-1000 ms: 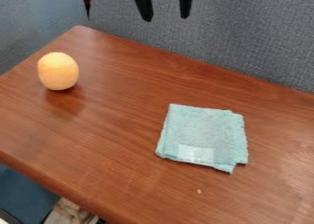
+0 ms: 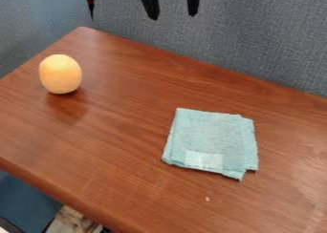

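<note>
My gripper (image 2: 171, 8) hangs in the air at the top of the camera view, above the back of the table, open with nothing between its two black fingers. A pale orange, rounded object (image 2: 60, 73) stands on the wooden table at the left. A folded light teal cloth (image 2: 211, 137) with a pale label lies flat on the table, right of centre.
The wooden tabletop (image 2: 128, 103) is clear between and around the two objects. A grey fabric partition (image 2: 255, 36) runs behind the table. The table's edge drops away at the lower left.
</note>
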